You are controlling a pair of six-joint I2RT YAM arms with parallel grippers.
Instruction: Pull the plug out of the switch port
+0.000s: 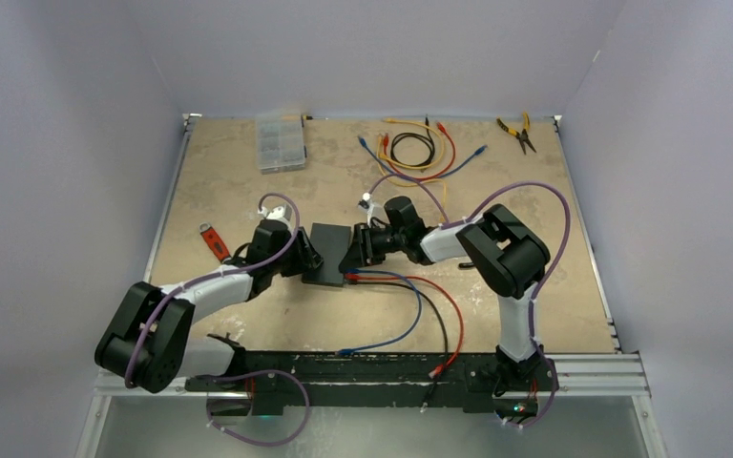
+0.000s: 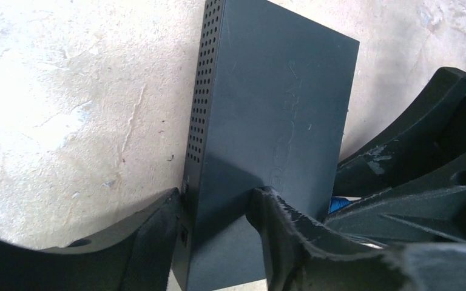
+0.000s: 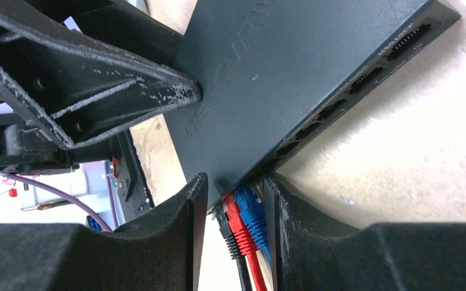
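Observation:
The black switch (image 1: 330,243) lies flat between both grippers. My left gripper is at its left side, fingers apart, with the corner of the case between them; whether they press on it is unclear. My right gripper stands at the port edge, fingers apart around the blue plug (image 3: 250,215), not visibly closed on it. Beside that, the red plug (image 3: 238,224) and black plug (image 3: 224,227) also sit at the switch's edge, their seating partly hidden. Empty ports show farther along that face.
Loose coiled cables (image 1: 412,148) and a clear organizer (image 1: 281,143) are at the back, pliers (image 1: 517,134) at back right. A red-handled tool (image 1: 213,240) lies left. Cables trail to the front edge. The board's front right is mostly clear.

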